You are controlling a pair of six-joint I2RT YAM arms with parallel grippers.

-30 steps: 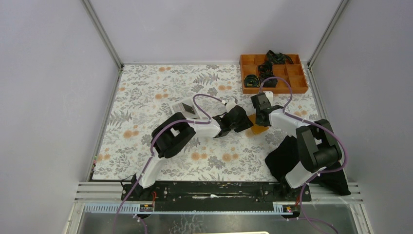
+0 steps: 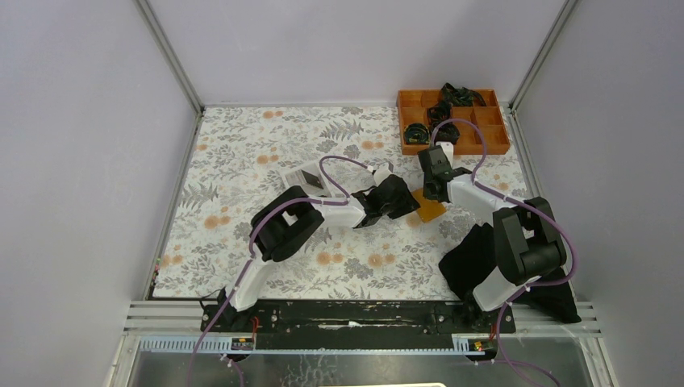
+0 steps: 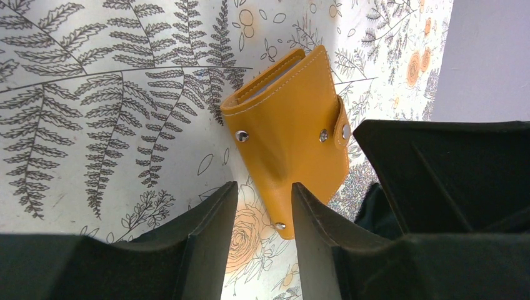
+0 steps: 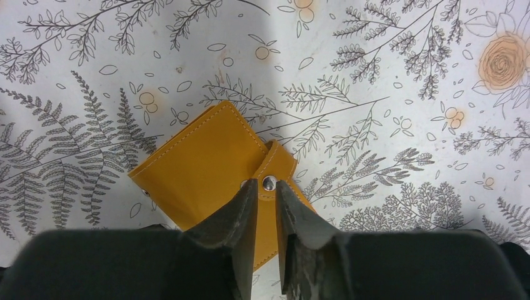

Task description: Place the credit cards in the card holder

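Note:
An orange leather card holder [image 2: 429, 208] with stitched edges and a snap flap lies flat right of centre on the table. In the left wrist view the holder [image 3: 290, 144] shows its folded slot; my left gripper is beside it, fingers parted with nothing between them. In the right wrist view the holder [image 4: 194, 162] lies beneath my right gripper, whose fingertips are slightly parted over the snap, holding nothing visible. A white and grey flat item [image 2: 300, 177], too small to identify, lies behind the left arm.
A wooden compartment tray [image 2: 492, 141] with dark bundles stands at the back right. A black cloth [image 2: 460, 266] lies at the front right. The far left and back left of the table are clear.
My right gripper has shifted slightly toward the back of the table, uncovering a little more of the card holder. The left arm appears unchanged.

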